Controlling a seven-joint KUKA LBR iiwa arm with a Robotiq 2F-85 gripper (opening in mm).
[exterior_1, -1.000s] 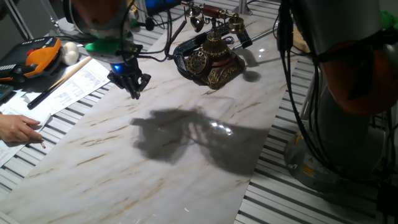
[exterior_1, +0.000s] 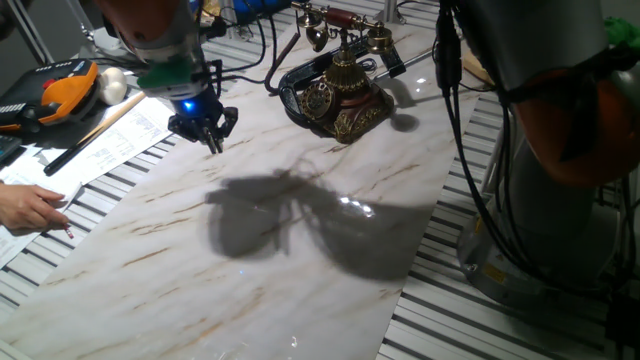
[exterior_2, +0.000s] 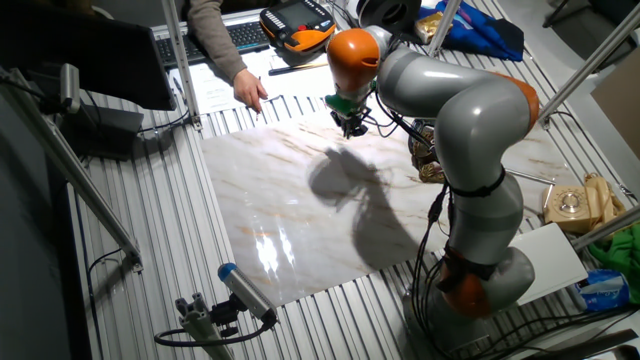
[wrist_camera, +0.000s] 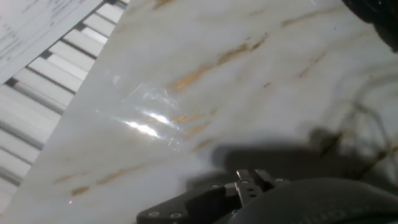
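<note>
My gripper (exterior_1: 215, 148) hangs above the far left part of the marble-patterned board (exterior_1: 130, 290), pointing down, clear of the surface. In the wrist view its fingertips (wrist_camera: 244, 175) stand close together at the bottom edge, and nothing shows between them. It looks shut. An ornate brown and gold telephone (exterior_1: 350, 95) stands on the board to the right of the gripper in exterior view 1. Its handset (exterior_1: 345, 18) lies across the top. The arm hides much of this telephone in exterior view 2.
A person's hand (exterior_1: 32, 208) rests on papers beside the board, near an orange and black teach pendant (exterior_2: 298, 25). A cream telephone (exterior_2: 572, 204) sits beyond the arm. Most of the board is bare, with the arm's shadow across it.
The gripper has turned and shifted slightly left and up in exterior view 1, and its shadow has changed shape. The telephone and the person's hand stay where they were.
</note>
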